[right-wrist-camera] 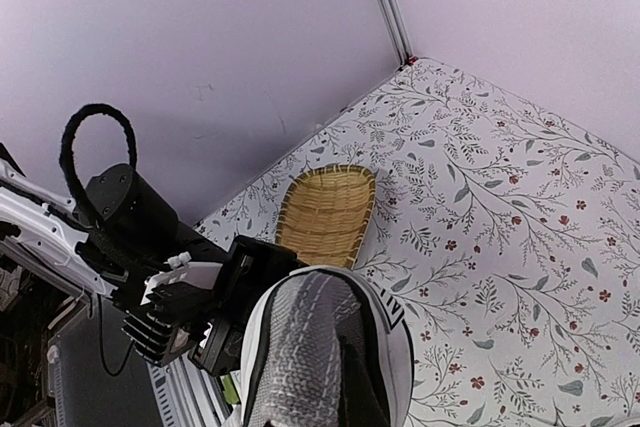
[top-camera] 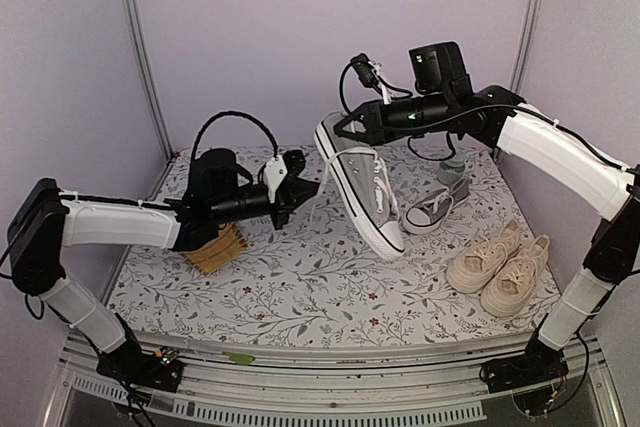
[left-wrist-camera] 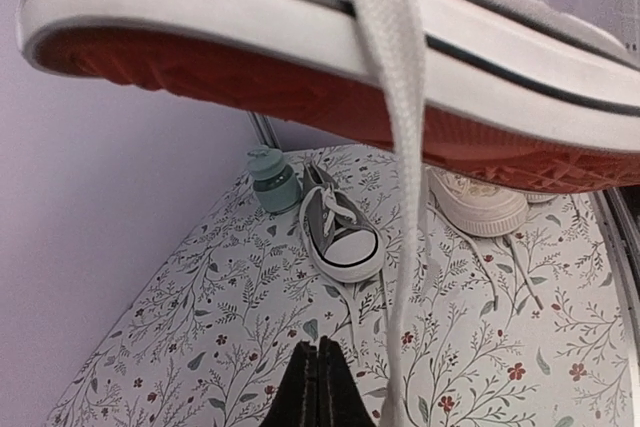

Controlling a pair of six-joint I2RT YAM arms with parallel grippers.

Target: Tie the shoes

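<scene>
A grey shoe (top-camera: 362, 187) with a white sole hangs in the air, toe down, and my right gripper (top-camera: 358, 129) is shut on its heel. From its side a white shoelace (left-wrist-camera: 403, 147) dangles. My left gripper is shut with nothing between its fingers; the lace hangs past it on the right side in the left wrist view. In the top view the left gripper (top-camera: 305, 190) stands just left of the shoe. A second grey shoe (top-camera: 438, 202) rests on the floor behind, and a pair of cream shoes (top-camera: 484, 257) sits at the right.
A woven basket (right-wrist-camera: 325, 215) lies on the left, partly beneath the left arm in the top view. The teal jar (left-wrist-camera: 274, 180) stands at the back by the second grey shoe. The patterned surface (top-camera: 300, 297) is clear at front and centre.
</scene>
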